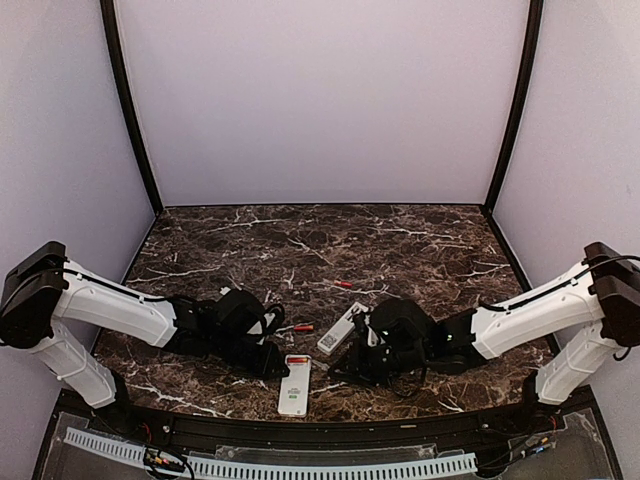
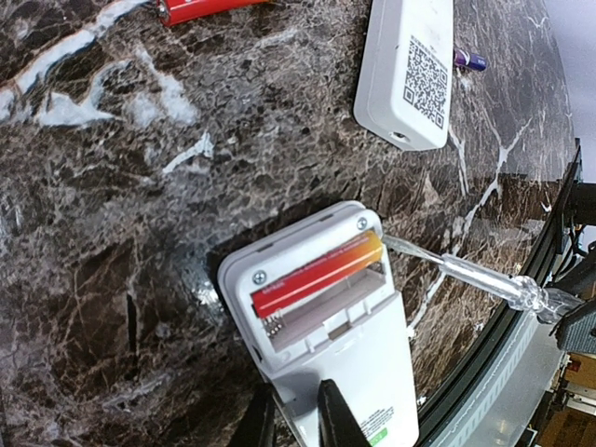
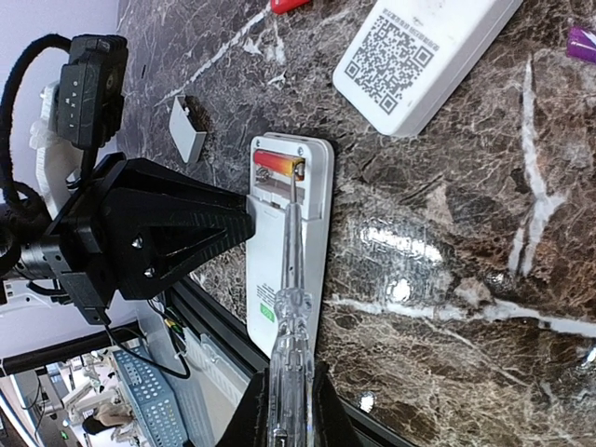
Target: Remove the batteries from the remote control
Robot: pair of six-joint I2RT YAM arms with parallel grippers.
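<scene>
The white remote point(image 1: 294, 392) lies face down at the front edge, battery bay open, with a red-orange battery point(image 2: 312, 277) in it. My left gripper is at the remote's left side, low by its lower body; whether its fingers grip it is unclear. My right gripper is shut on a clear-handled screwdriver point(image 3: 292, 321), whose tip is at the right end of the battery in the bay.
A second white device with a QR code point(image 2: 405, 65) lies behind the remote. Loose red point(image 1: 303, 327) and purple point(image 3: 581, 42) batteries lie on the marble table, along with a small white cover point(image 3: 184, 130). The back of the table is clear.
</scene>
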